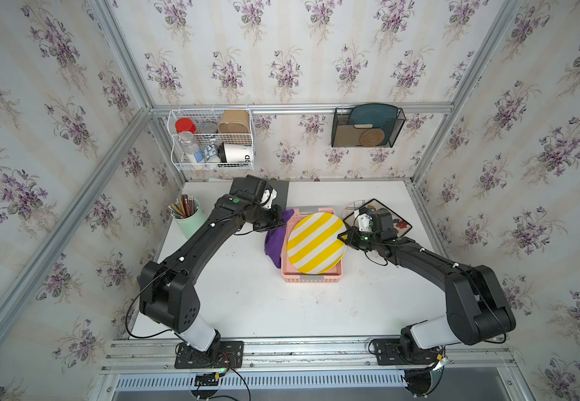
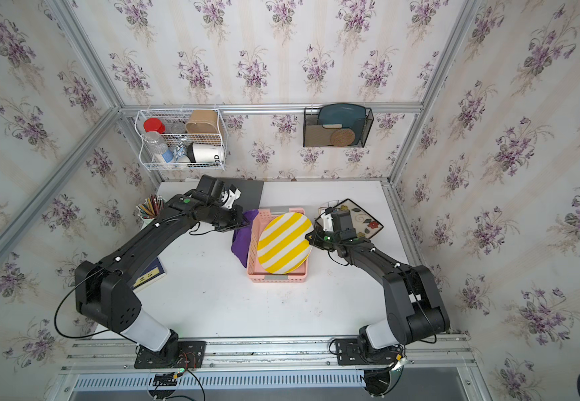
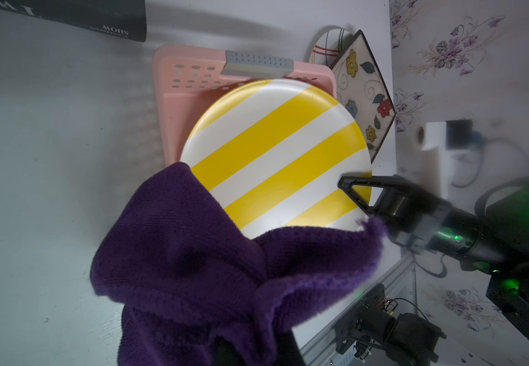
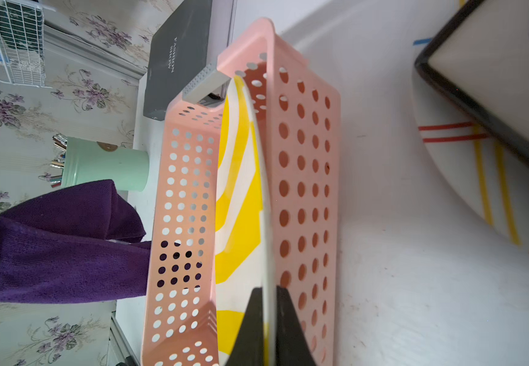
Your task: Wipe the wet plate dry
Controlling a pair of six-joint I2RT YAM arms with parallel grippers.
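A yellow-and-white striped plate [image 1: 316,243] stands tilted in the pink basket [image 1: 312,278]. My right gripper [image 2: 311,238] is shut on the plate's rim at its right side; the right wrist view shows the rim between its fingers. A purple cloth [image 3: 179,250] hangs from my left gripper [image 1: 274,222] at the basket's left side, the gripper shut on it. The cloth covers the left fingertips in the left wrist view. Whether the plate's surface is wet, I cannot tell.
A green utensil holder [image 1: 193,223] stands at the left, a dark book [image 4: 176,58] at the back. A floral tray [image 2: 363,215] lies right of the basket. Two wire racks hang on the back wall. The front table is clear.
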